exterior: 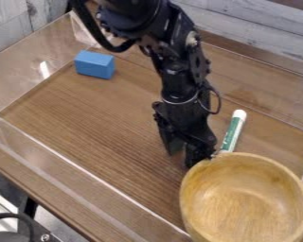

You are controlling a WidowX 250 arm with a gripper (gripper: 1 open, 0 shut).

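Note:
My black gripper (185, 147) is low over the wooden table (79, 132), at the upper left rim of a large tan wooden bowl (242, 203). Its fingers are dark and overlap one another, so I cannot tell how far apart they are or whether anything is between them.
A blue block (95, 64) lies at the back left. A white-and-green stick (233, 132) lies right of the gripper, behind the bowl. The left and middle of the table are otherwise clear. Pale plank walls border the back and left.

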